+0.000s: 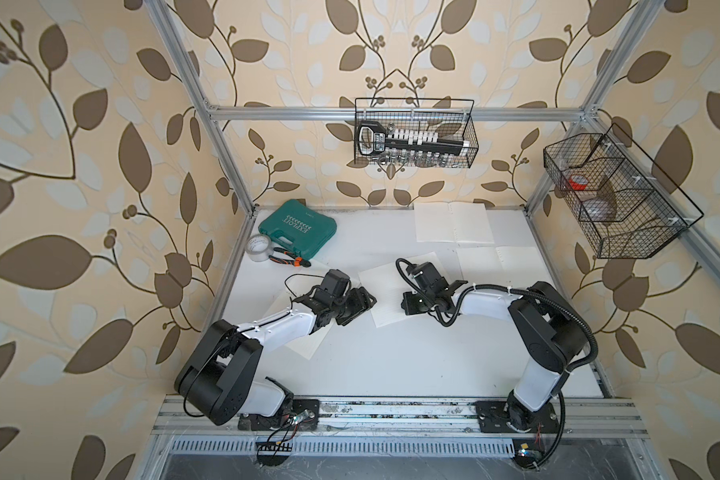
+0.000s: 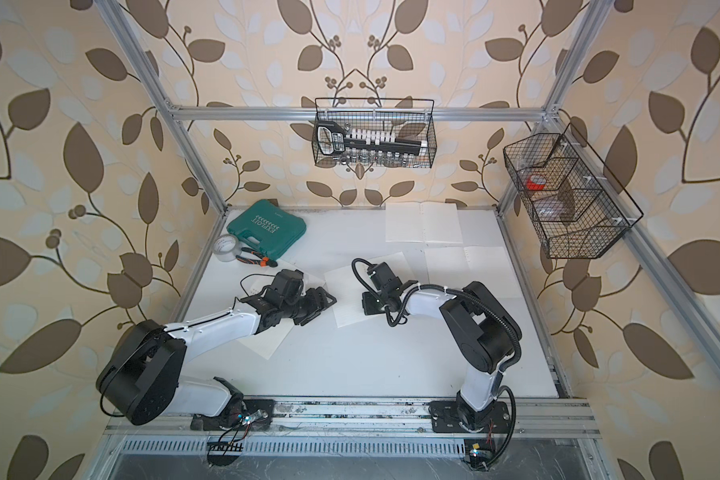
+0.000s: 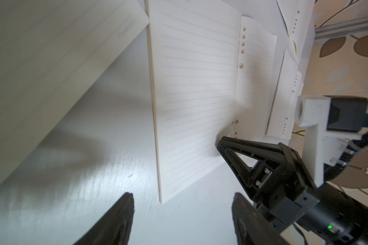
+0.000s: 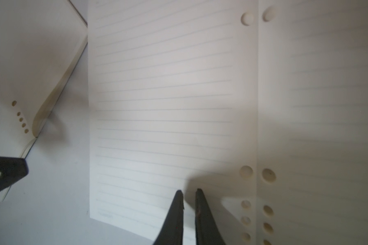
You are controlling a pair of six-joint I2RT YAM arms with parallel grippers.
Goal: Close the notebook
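An open lined notebook [image 1: 382,294] lies in the middle of the table. In the right wrist view its left page [image 4: 163,102] and right page [image 4: 323,122] both lie spread, with ring holes along the fold. My right gripper is over the left page near the fold, its fingertips almost together and no page visible between them. Left of the notebook, my left gripper is open, with only bare table visible between its fingers. The notebook's near left edge [image 3: 154,122] lies ahead of that gap.
Another open notebook [image 1: 305,344] lies under my left arm. Two more open ones, the rear notebook [image 1: 454,222] and the right notebook [image 1: 497,264], sit at the back right. A green case [image 1: 297,229], tape roll [image 1: 257,248] and pliers [image 1: 290,257] stand back left. The front table is clear.
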